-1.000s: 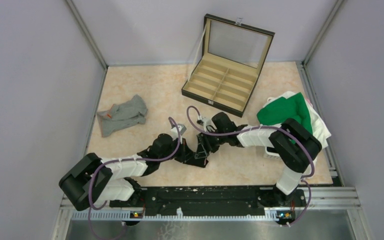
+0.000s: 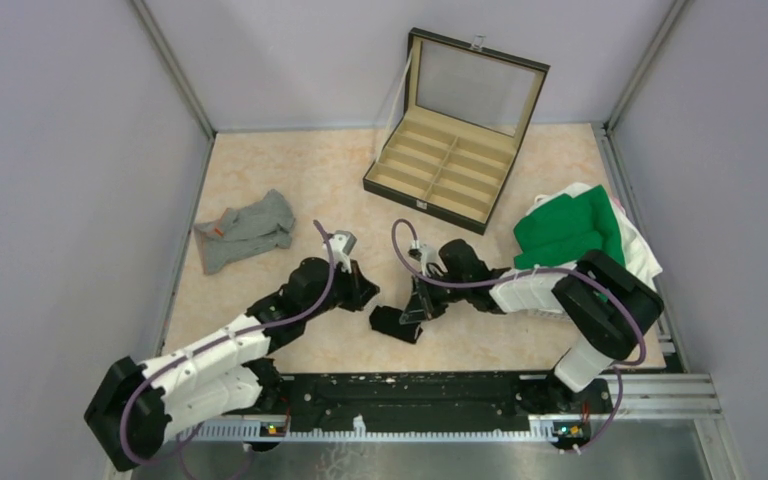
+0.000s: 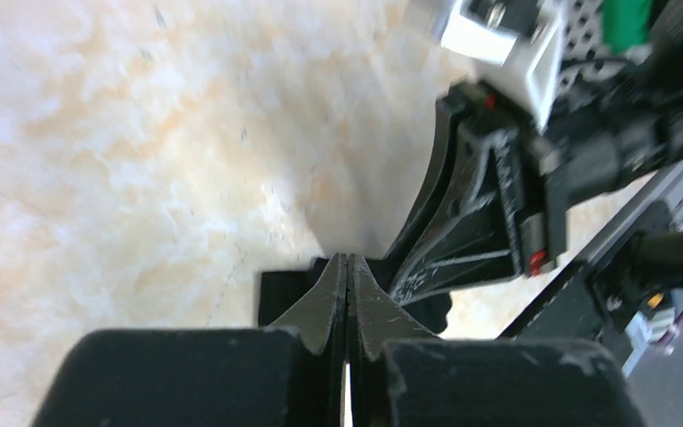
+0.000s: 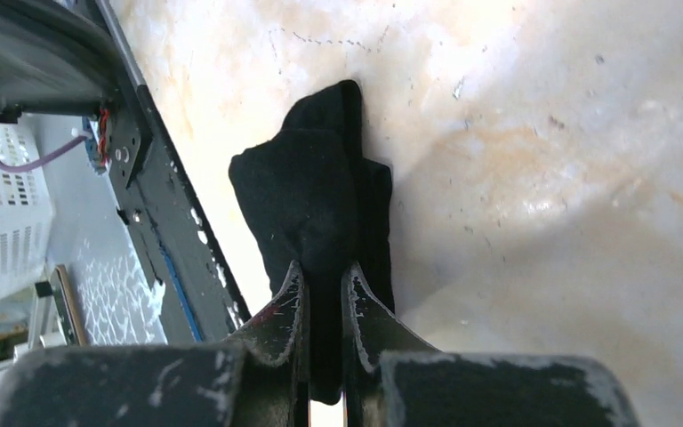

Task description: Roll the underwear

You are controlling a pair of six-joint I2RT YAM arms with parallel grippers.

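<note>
Black underwear [image 2: 388,324] lies folded on the table near the front centre; in the right wrist view it is a long folded strip [image 4: 298,191] with uneven layers at the far end. My right gripper is shut on it, fabric bunched between its fingers. My left gripper is shut above and to the left of the underwear in the top view, with no cloth visible between its fingers.
An open compartment case [image 2: 398,178] stands at the back centre. A grey cloth [image 2: 242,232] lies at the left. A basket with green [image 2: 565,225] and white cloths is at the right. The table's front edge is close below the underwear.
My left gripper has moved back and left, away from the underwear. My right gripper has shifted slightly toward the front right, and the underwear sits a little lower in the top view.
</note>
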